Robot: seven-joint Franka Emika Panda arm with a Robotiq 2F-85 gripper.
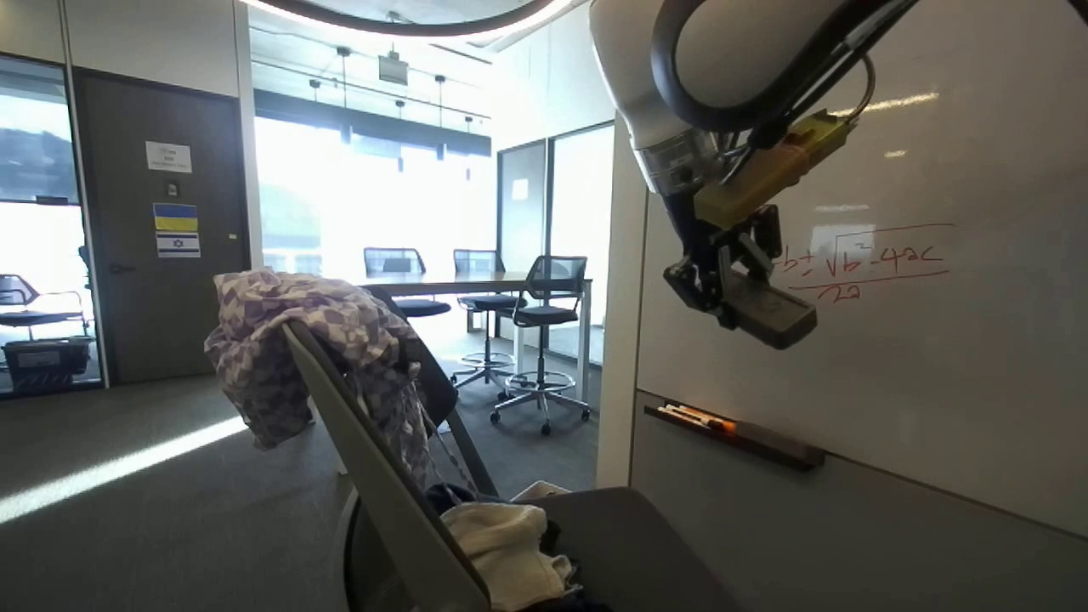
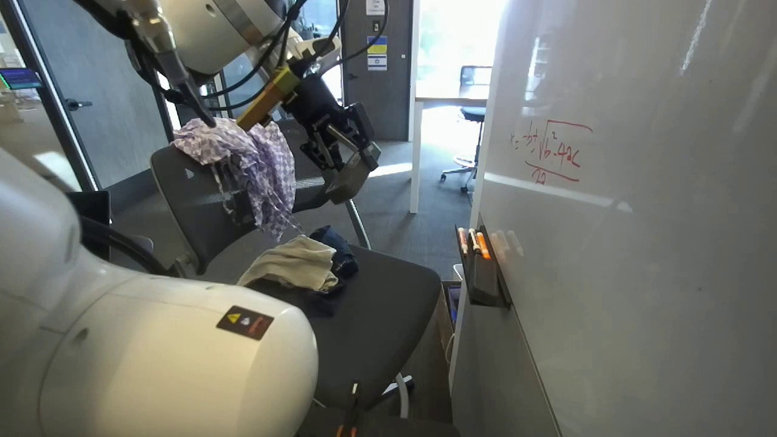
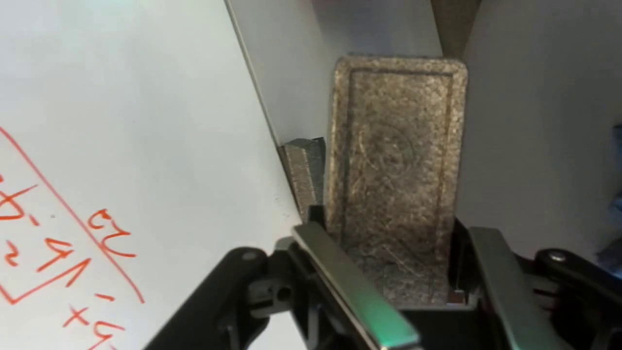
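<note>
Held between the fingers of my gripper is a grey-brown rectangular block, which looks like a whiteboard eraser (image 3: pixel 399 163). In exterior view 1 the gripper (image 1: pixel 726 291) is raised in front of the whiteboard (image 1: pixel 898 367), the eraser (image 1: pixel 770 309) jutting out toward the lower right. Exterior view 2 shows the eraser (image 2: pixel 351 178) clear of the board and above the chair. Red formula writing (image 1: pixel 867 260) marks the whiteboard, partly hidden behind the gripper in exterior view 1.
A marker tray (image 2: pixel 486 280) with several markers (image 2: pixel 473 243) runs along the board's lower edge. The grey chair (image 2: pixel 386 298) has a patterned cloth (image 2: pixel 269 171) over its back and a beige cloth (image 2: pixel 295 263) on its seat. Open air separates the eraser from the board.
</note>
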